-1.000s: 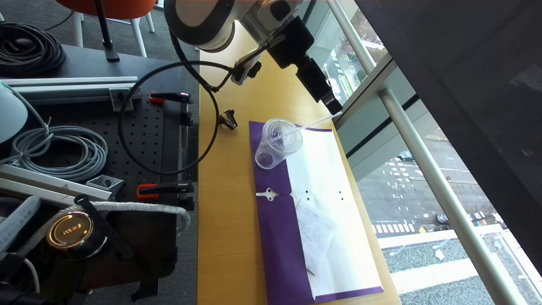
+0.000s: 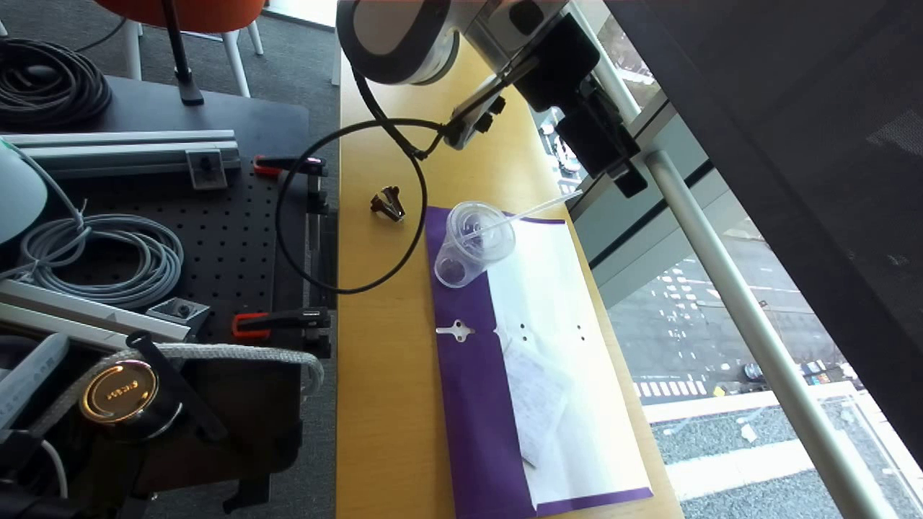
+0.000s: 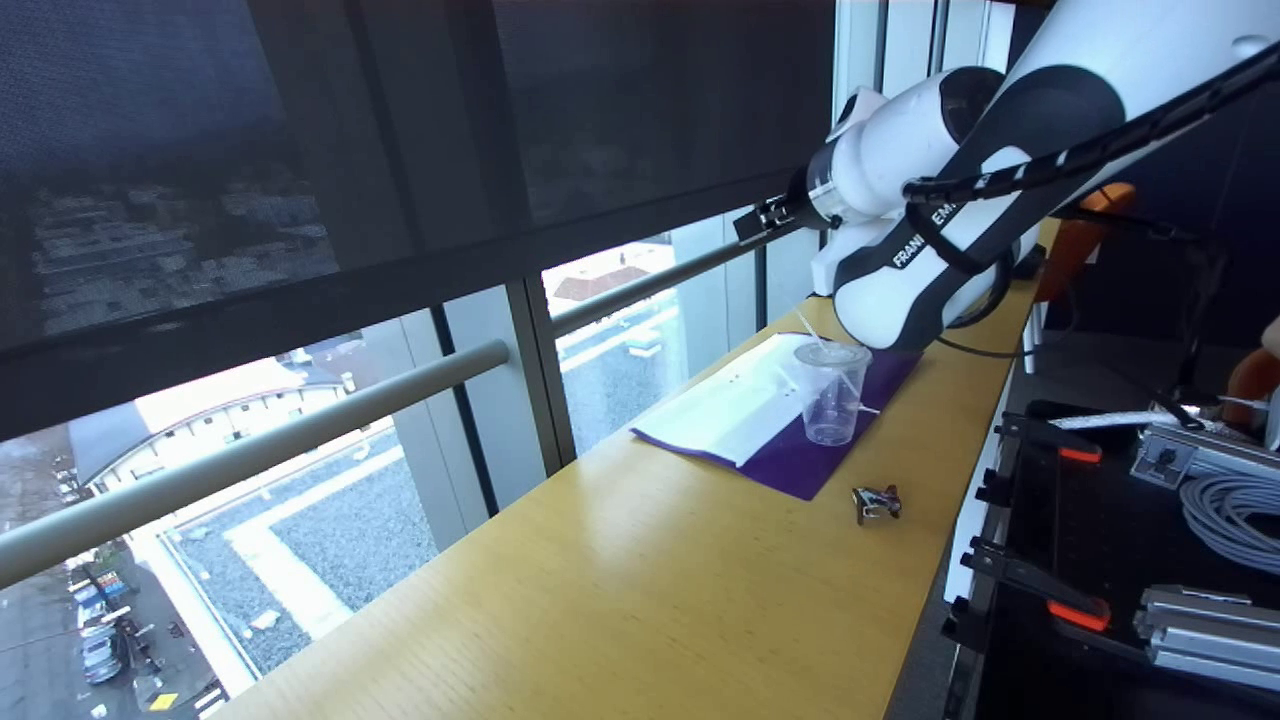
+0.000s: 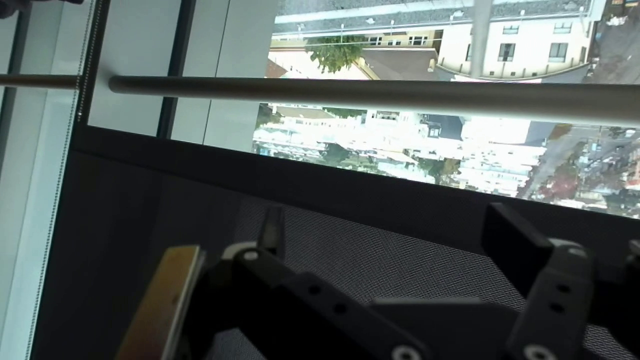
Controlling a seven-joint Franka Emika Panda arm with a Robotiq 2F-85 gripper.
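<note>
My gripper is open, its fingers wide apart with only the dark window blind showing between them. In exterior view 1 the gripper (image 2: 636, 177) hangs over the window side of the ledge, close to the metal rail and away from the objects below. A clear plastic cup (image 2: 473, 245) with a lid stands on the purple-edged folder, and a white straw (image 2: 541, 206) leans out of it toward the window. The folder (image 2: 480, 415) lies flat with white paper on it. A small dark staple remover (image 2: 389, 204) rests on the bare wood beside the folder.
A metal rail (image 2: 735, 285) runs along the window, under a dark blind (image 3: 396, 180). The black side table (image 2: 233, 233) carries coiled cables, metal profiles and clamps. Bare wooden ledge (image 3: 624, 564) is free in front of the folder.
My arm and gripper have shifted toward the window, away from above the straw's tip, and the cable loop moved along. The cup, folder and staple remover stay where they were.
</note>
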